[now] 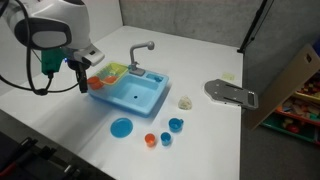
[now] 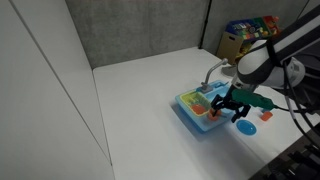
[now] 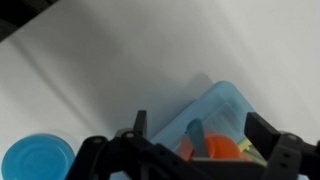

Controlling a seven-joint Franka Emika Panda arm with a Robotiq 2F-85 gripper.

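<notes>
My gripper is open, its dark fingers spread to either side of the wrist view. An orange item (image 3: 223,148) and a narrow blue piece (image 3: 195,135) show between and below them, at the edge of the blue toy sink (image 3: 222,103). In exterior view 1 the gripper (image 1: 83,79) hangs at the sink's left end, close to an orange cup-like item (image 1: 95,83). Whether it touches that item cannot be told. The sink (image 1: 145,100) has a grey faucet (image 1: 143,47) and a green-yellow rack (image 1: 114,71) at its left.
A blue plate (image 1: 121,127) lies in front of the sink. Right of it stand an orange cup (image 1: 151,140) and two blue cups (image 1: 166,138). A pale lump (image 1: 185,103) and a grey board (image 1: 230,94) lie farther right. The white table's front left is clear.
</notes>
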